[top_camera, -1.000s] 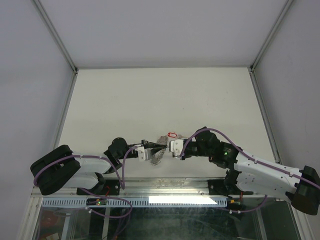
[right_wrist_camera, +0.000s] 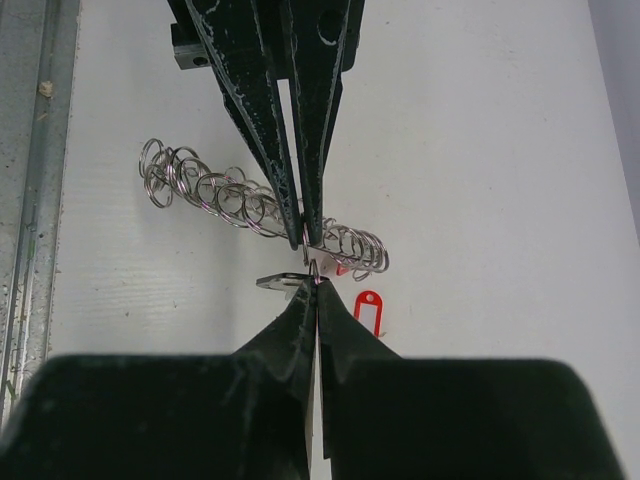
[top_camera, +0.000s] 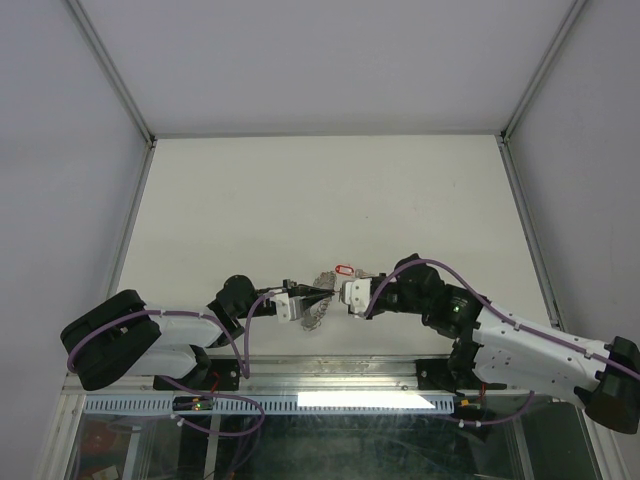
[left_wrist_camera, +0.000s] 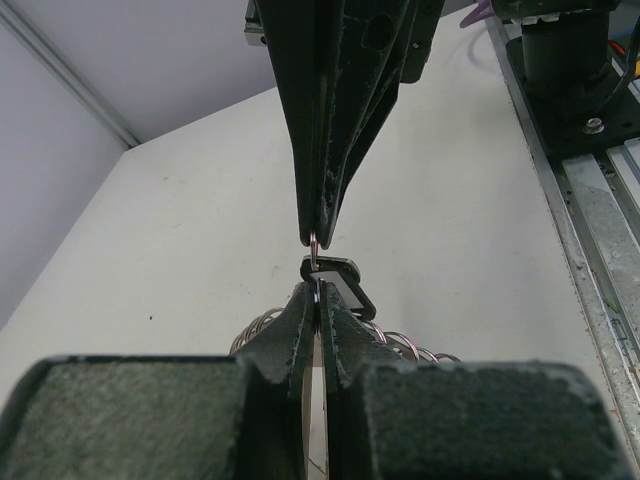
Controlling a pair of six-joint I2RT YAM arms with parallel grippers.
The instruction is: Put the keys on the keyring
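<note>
My left gripper (top_camera: 333, 292) and right gripper (top_camera: 341, 294) meet tip to tip above the table, both shut. From the left gripper a thin metal wire (right_wrist_camera: 306, 255) sticks out. Another thin wire (left_wrist_camera: 313, 250) shows at the tips of the right gripper. Whether these are one ring or two parts, I cannot tell. Close to the tips is a flat metal piece, perhaps a key, dark-edged in the left wrist view (left_wrist_camera: 345, 288). What holds it is hidden behind the fingertips.
A long coil of wire rings (right_wrist_camera: 225, 195) lies on the table (top_camera: 320, 190) below the grippers. Beside it is a red tag (right_wrist_camera: 368, 312) with an oblong opening. Beyond them the table is clear, and a metal rail (top_camera: 300, 367) runs along its near edge.
My right gripper has shifted very slightly to the right, away from the left one. The left arm stays put, and so do the coil and the red tag.
</note>
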